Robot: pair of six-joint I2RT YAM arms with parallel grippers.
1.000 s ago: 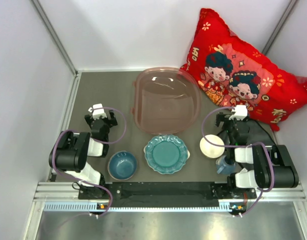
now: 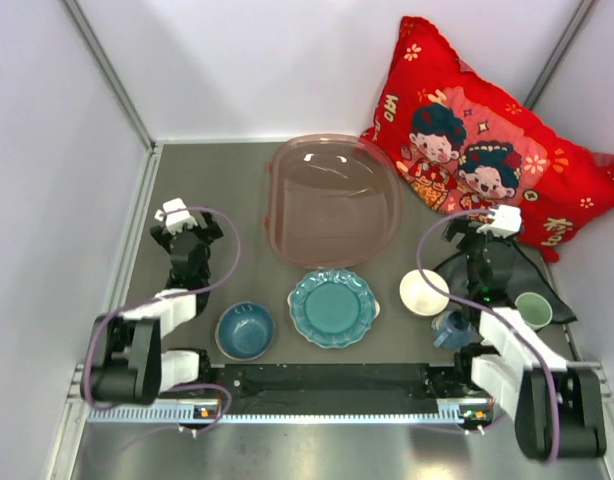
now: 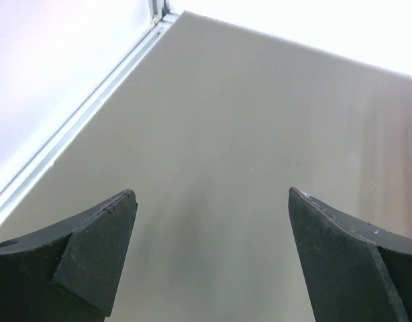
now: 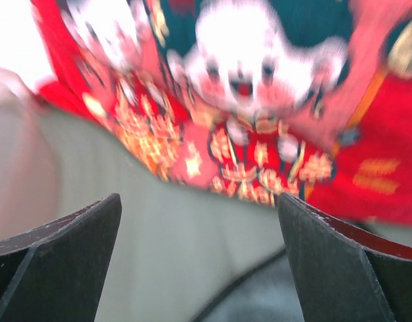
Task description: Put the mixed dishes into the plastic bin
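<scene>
The pinkish, see-through plastic bin [image 2: 334,200] lies at the back middle of the table, with nothing visible in it. In front of it are a teal scalloped plate [image 2: 332,309] and, to its left, a dark blue bowl [image 2: 244,331]. On the right are a white round dish [image 2: 424,292], a blue mug [image 2: 451,330] and a pale green cup [image 2: 533,310]. My left gripper stands open left of the bin, over bare table. Also open and empty, my right gripper is right of the bin, facing the cushion.
A big red patterned cushion [image 2: 487,150] fills the back right corner. Beneath the right arm lies a dark, black-edged flat item [image 2: 542,272]. Bare table [image 2: 222,170] stretches left of the bin.
Both arms have moved: the left gripper shifted left and slightly back, the right one a little right. Their elbows swung towards the front, uncovering the pale green cup. The dishes and bin stayed put.
</scene>
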